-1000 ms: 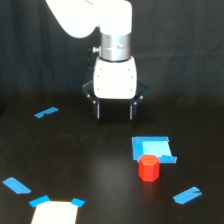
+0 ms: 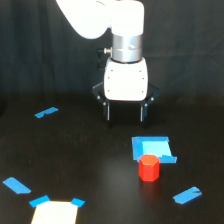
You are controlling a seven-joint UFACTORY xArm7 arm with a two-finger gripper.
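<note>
A small red object (image 2: 149,168), roughly like a short can or block, stands upright at the lower edge of a blue square (image 2: 140,146) with a pale patch inside. Its base seems to lie just in front of that square. Well behind and above it hangs my gripper (image 2: 125,112), pointing down from the white arm. Two dark fingers are spread apart, and nothing shows between them. The gripper is left of the red object and clear of it.
At the bottom left, a pale yellow-white item (image 2: 54,213) is cut off by the frame edge, with blue tape around it. A strip of blue tape (image 2: 187,195) lies at right. The dark table's middle is bare.
My gripper and arm have shifted a little to the right. The red object, the blue square and the pale item have stayed where they were.
</note>
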